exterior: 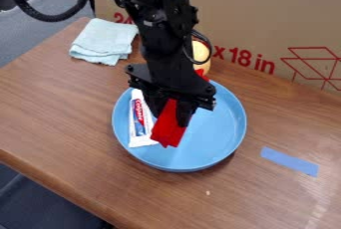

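Note:
My black gripper [170, 109] hangs over the blue plate [220, 143], shut on a red object [170, 128] that dangles below its fingers. A white toothpaste tube [140, 121] lies on the left part of the plate, partly behind the gripper. A yellowish rounded item [200, 52] with some red near it shows behind the arm, mostly hidden.
A folded light-blue cloth [102, 42] lies at the back left of the wooden table [80, 143]. A cardboard box [273, 29] stands along the back. A strip of blue tape [289, 161] is on the right, where the table is otherwise clear.

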